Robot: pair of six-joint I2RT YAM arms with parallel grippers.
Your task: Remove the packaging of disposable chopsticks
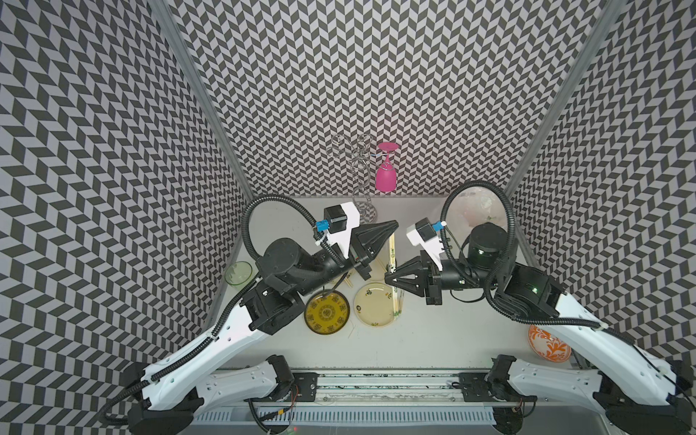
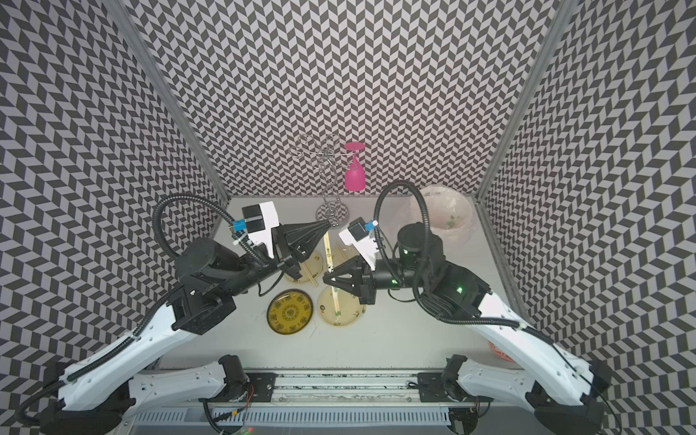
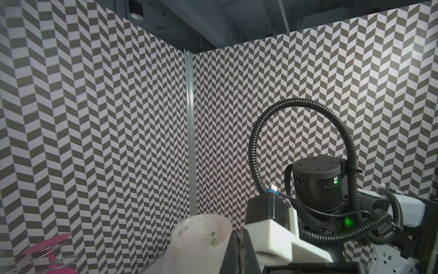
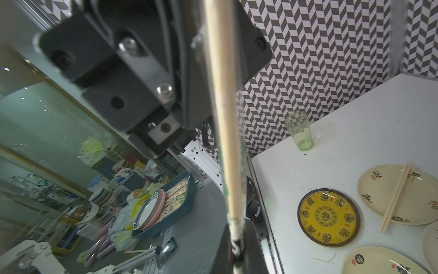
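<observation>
A long, pale pair of chopsticks in a clear wrapper (image 1: 392, 250) runs front to back between my two arms, above the table. My right gripper (image 1: 389, 277) is shut on this packet partway along its length. In the right wrist view the wrapped chopsticks (image 4: 225, 114) rise from the fingertips, and the clear film is bunched and twisted there. My left gripper (image 1: 396, 224) is shut, its tips by the far end of the packet. Nothing shows between its fingers in the left wrist view; whether they touch the film I cannot tell.
A lined bin (image 3: 200, 242) stands at the back right. Below the arms are a yellow plate (image 1: 327, 311) and cream plates (image 1: 368, 315), one bearing bare chopsticks (image 4: 396, 196). A green glass (image 4: 298, 132) stands left; a pink goblet (image 1: 385, 177) hangs on a rack behind.
</observation>
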